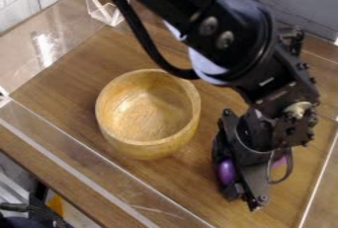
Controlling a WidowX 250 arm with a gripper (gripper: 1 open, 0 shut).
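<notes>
My gripper (243, 165) is low over the wooden table at the lower right, shut on a purple object (226, 172) that shows between its black fingers. The object is mostly hidden by the gripper, so its shape is unclear. A round wooden bowl (148, 112) stands empty to the left of the gripper, apart from it.
Bare table (66, 84) lies left of the bowl. A clear plastic edge or panel runs along the left side, with a small white item (103, 5) at the back. A grey wall is at the back right.
</notes>
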